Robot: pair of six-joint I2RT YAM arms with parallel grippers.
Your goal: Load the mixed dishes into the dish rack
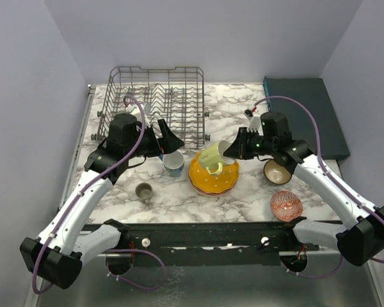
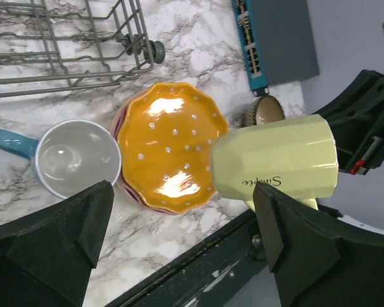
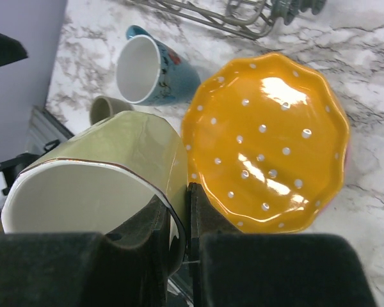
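Observation:
My right gripper (image 1: 242, 147) is shut on the rim of a pale green mug (image 1: 212, 155), held tilted on its side above a stack of plates topped by an orange polka-dot plate (image 3: 262, 128). My left gripper (image 1: 165, 142) stands open with nothing between its fingers, above a blue-handled cup (image 2: 77, 160) that sits left of the plates. The wire dish rack (image 1: 150, 96) is at the back left. A small grey cup (image 1: 143, 190) stands at the front left.
At the right lie a brown-rimmed bowl (image 1: 277, 173), a red patterned bowl (image 1: 286, 205) and a large dark board or box (image 1: 306, 118). Bare marble shows between the rack and the dark board.

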